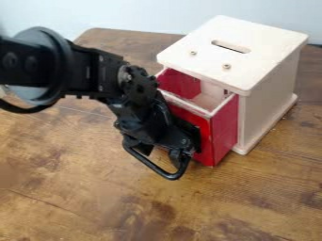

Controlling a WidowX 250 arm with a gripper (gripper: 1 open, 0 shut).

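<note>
A pale wooden box (270, 104) with a slot and two small round fittings on its top stands at the right. Its red-fronted drawer (224, 130) is partly pulled out, showing a red and wooden interior. My black gripper (178, 153) is low at the drawer's front, touching or very close to it; its body hides part of that front. I cannot tell whether the fingers are shut on anything.
The wooden tabletop (101, 202) is clear in front of the box and to the lower left. A pale wall lies behind the table's back edge.
</note>
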